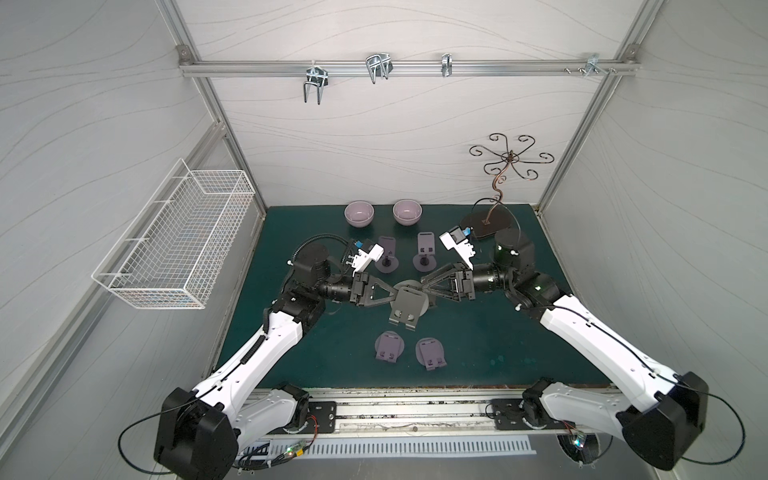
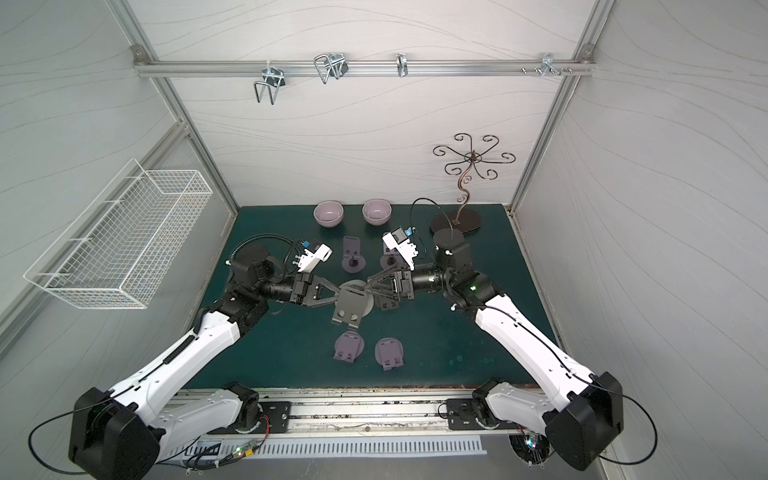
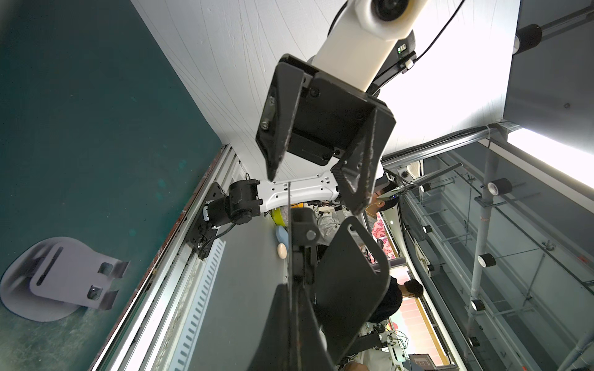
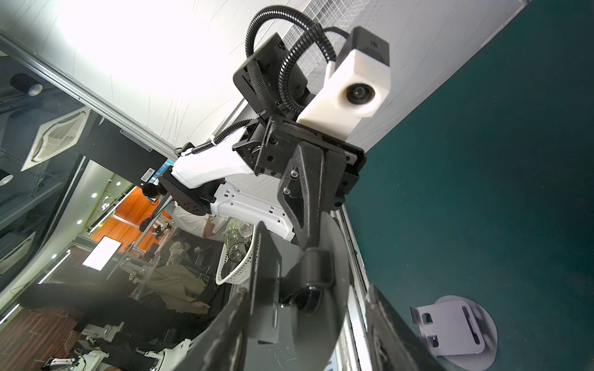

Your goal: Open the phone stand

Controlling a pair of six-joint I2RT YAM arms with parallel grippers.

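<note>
A grey phone stand (image 1: 409, 304) is held in the air mid-table, its plate tilted away from its round base (image 1: 426, 308). My left gripper (image 1: 393, 294) is shut on a thin part of it from the left; in the left wrist view the fingers (image 3: 278, 334) meet with the stand's dark plate (image 3: 352, 284) beside them. From the right comes my right gripper (image 1: 425, 285), close to the stand. In the right wrist view its fingers (image 4: 396, 340) stand apart, with plate (image 4: 266, 278) and base (image 4: 331, 309) showing between them. Whether they touch it I cannot tell.
Two folded stands (image 1: 389, 345) lie in front on the green table, and two unfolded stands (image 1: 387, 253) lie behind. Pink bowls (image 1: 359, 213) and a metal holder (image 1: 486, 222) stand at the back. Both table sides are clear.
</note>
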